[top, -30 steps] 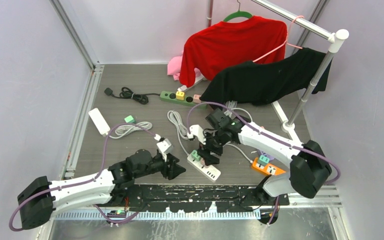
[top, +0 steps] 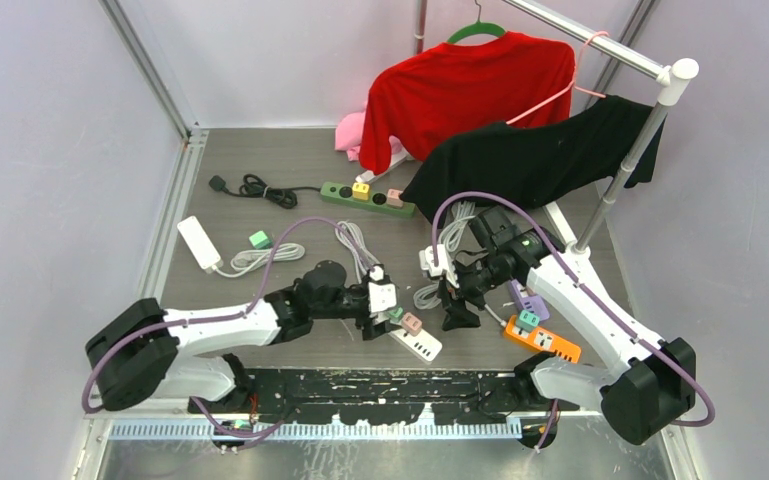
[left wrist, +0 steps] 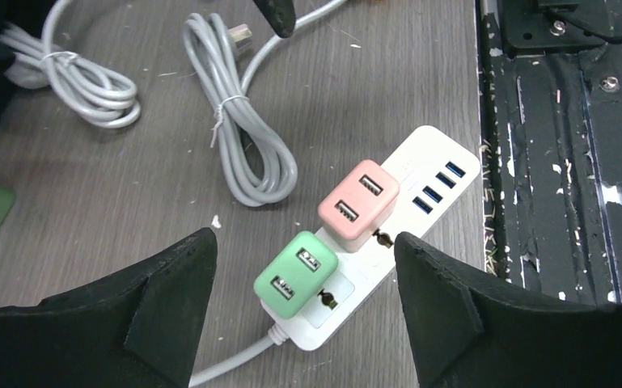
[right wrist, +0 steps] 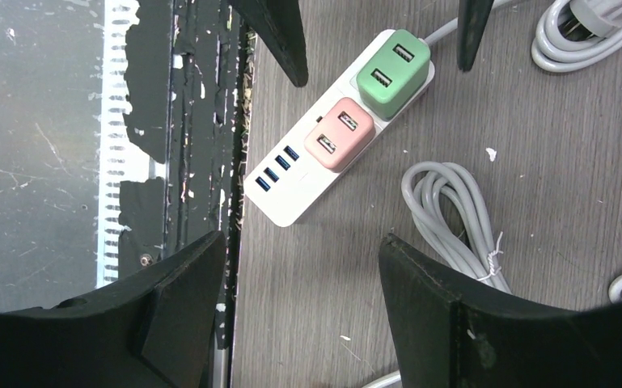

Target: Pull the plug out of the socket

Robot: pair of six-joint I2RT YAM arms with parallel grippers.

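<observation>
A white power strip (top: 417,343) lies at the table's front edge, carrying a green plug (left wrist: 295,271) and a pink plug (left wrist: 358,194) side by side, both seated. My left gripper (top: 373,325) is open over the strip's green-plug end; in its own view both plugs sit between and beyond its fingers. My right gripper (top: 460,314) stands apart to the right of the strip, open and empty; in the right wrist view the strip (right wrist: 283,194) lies ahead of its fingers, the left gripper's fingertips above it.
An orange strip (top: 545,340) lies right, a green strip (top: 378,202) at the back, a white strip (top: 200,243) left. Coiled cables lie between. A clothes rack (top: 605,200) stands at back right.
My left gripper moved right and up to above the strip. My right gripper moved right, away from the plugs, over the last second.
</observation>
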